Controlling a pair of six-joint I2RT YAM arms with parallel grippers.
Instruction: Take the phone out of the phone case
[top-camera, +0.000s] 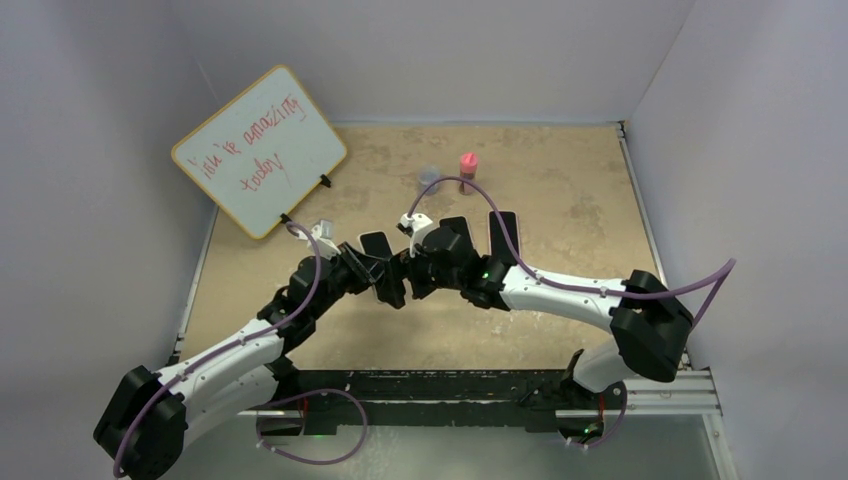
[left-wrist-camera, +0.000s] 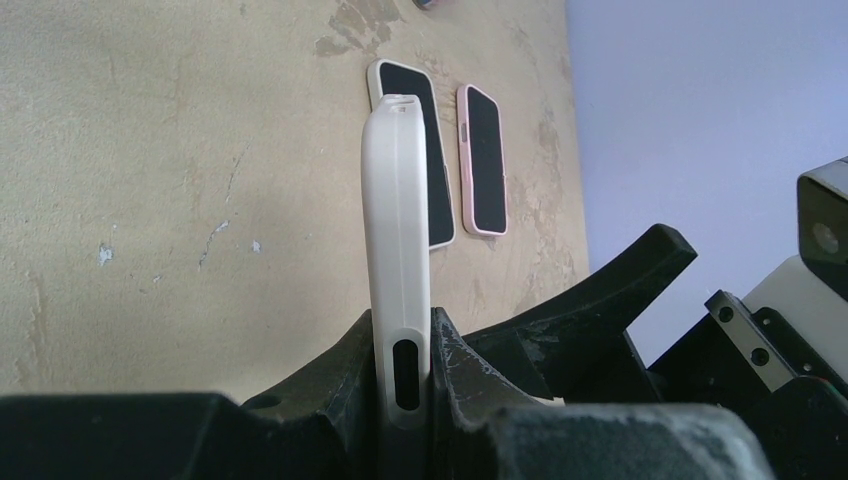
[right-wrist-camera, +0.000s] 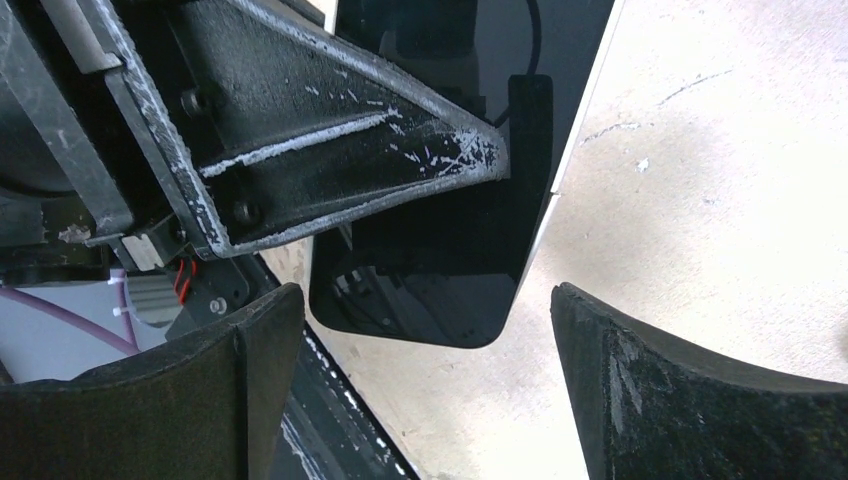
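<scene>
A phone in a white case (left-wrist-camera: 395, 200) stands up between the fingers of my left gripper, which is shut on it. In the right wrist view the phone's black screen (right-wrist-camera: 420, 300) faces the camera, with a left-gripper finger across it. My right gripper is open, its two fingertips on either side of the phone's end. In the top view both grippers meet left of the table's middle, and the held phone is partly hidden by them.
A white-edged phone (left-wrist-camera: 438, 190) and a pink-cased phone (left-wrist-camera: 485, 160) lie on the table (top-camera: 570, 170). A whiteboard (top-camera: 260, 150) stands back left; a pink bottle (top-camera: 468, 172) and a clear container (top-camera: 429, 180) stand at the back. The front right is clear.
</scene>
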